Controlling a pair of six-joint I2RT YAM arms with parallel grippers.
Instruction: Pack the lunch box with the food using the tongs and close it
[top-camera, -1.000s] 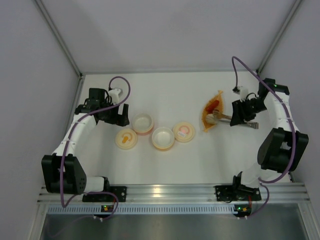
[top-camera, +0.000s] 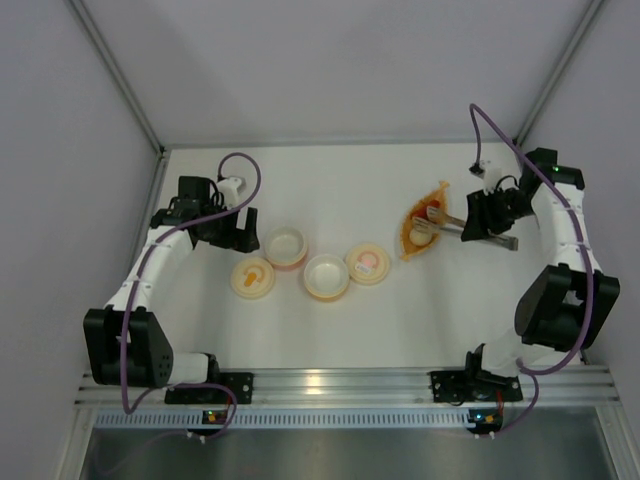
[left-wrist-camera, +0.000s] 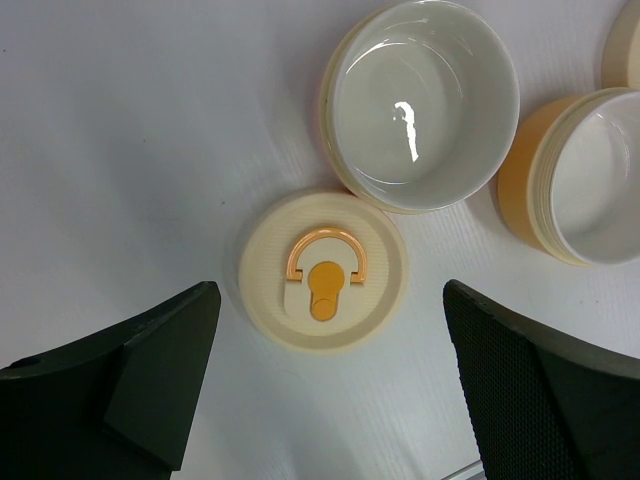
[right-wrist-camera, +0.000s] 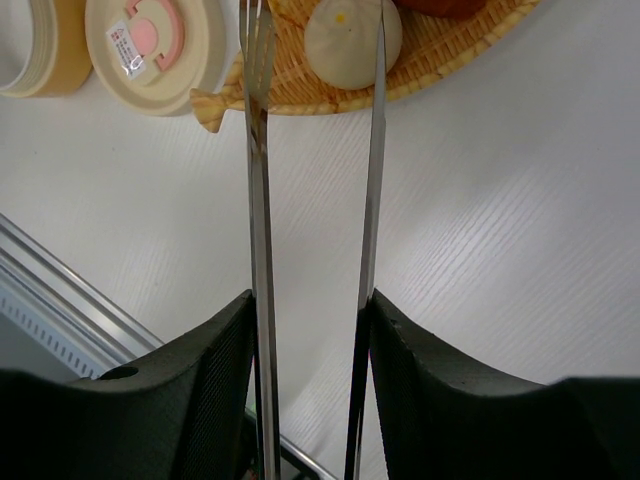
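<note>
My right gripper has its fingers apart, with the two metal arms of a pair of tongs (right-wrist-camera: 369, 210) spread between them, one against each finger. The tongs reach over a boat-shaped woven basket (top-camera: 408, 244). In it lie a pale round bun (right-wrist-camera: 350, 45) with a yellow dot and a reddish food item (right-wrist-camera: 445, 6). One tong arm passes left of the bun, and the other crosses its right side. Two empty bowls (top-camera: 286, 246) (top-camera: 326, 277) stand mid-table. My left gripper is open and empty above an orange-handled lid (left-wrist-camera: 262, 300).
A second lid (top-camera: 368, 263), with a pink handle, lies between the right-hand bowl and the basket. The back and front of the white table (top-camera: 400, 330) are clear. A metal rail (top-camera: 340, 380) runs along the front edge.
The tong arms have spread wider apart, and the right gripper has shifted slightly. The basket has moved a little since about a second ago. My left arm and the bowls are unmoved.
</note>
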